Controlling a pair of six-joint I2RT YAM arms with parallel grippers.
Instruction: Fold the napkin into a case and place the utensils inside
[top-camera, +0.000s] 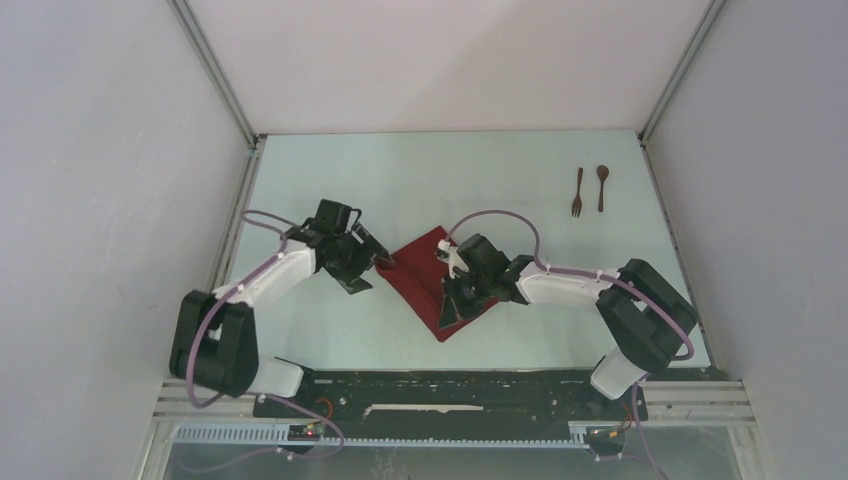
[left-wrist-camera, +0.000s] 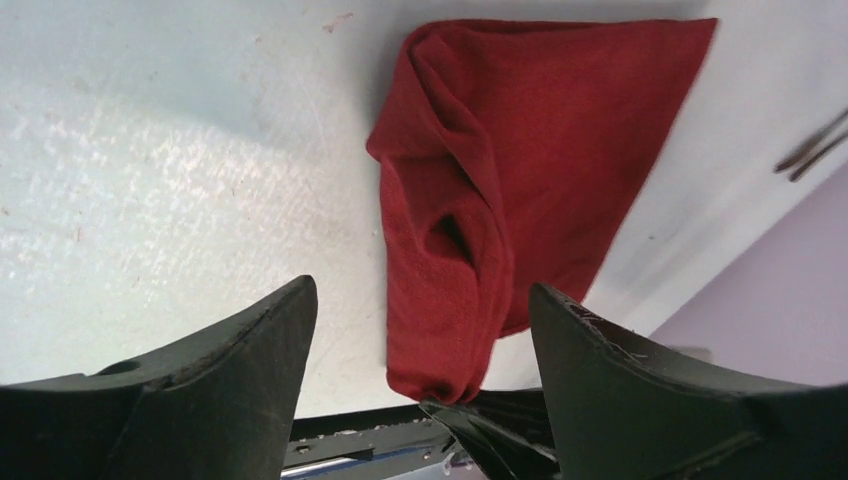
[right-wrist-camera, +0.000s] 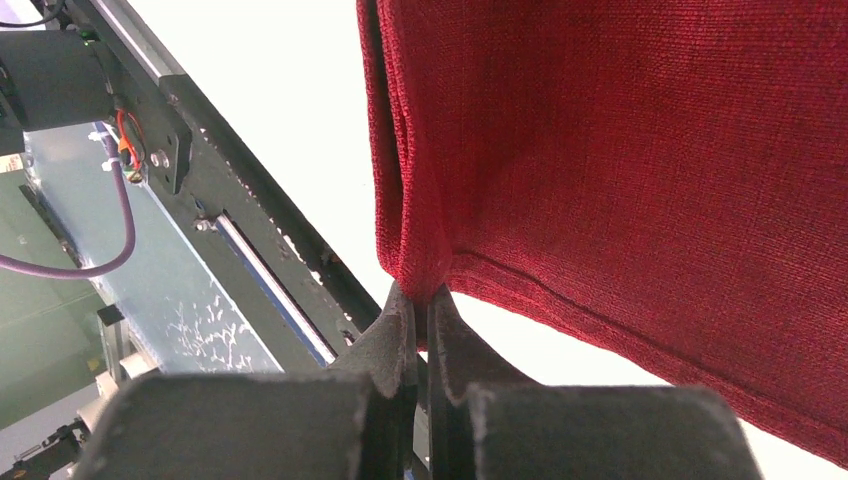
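Observation:
The red napkin (top-camera: 425, 255) lies mid-table with a loose, rumpled fold along its near-left side. My left gripper (top-camera: 368, 262) stands open at the napkin's left corner; in the left wrist view its fingers frame the cloth, apart from each other. My right gripper is shut on a folded edge of the napkin at its near corner, the cloth pinched at the fingertips. A wooden fork (top-camera: 578, 192) and a wooden spoon (top-camera: 602, 188) lie side by side at the back right of the table.
The table (top-camera: 450, 170) is clear behind and left of the napkin. Its front edge, with a dark rail (top-camera: 470, 385), is close to the napkin's near corner. Walls border both sides and the back.

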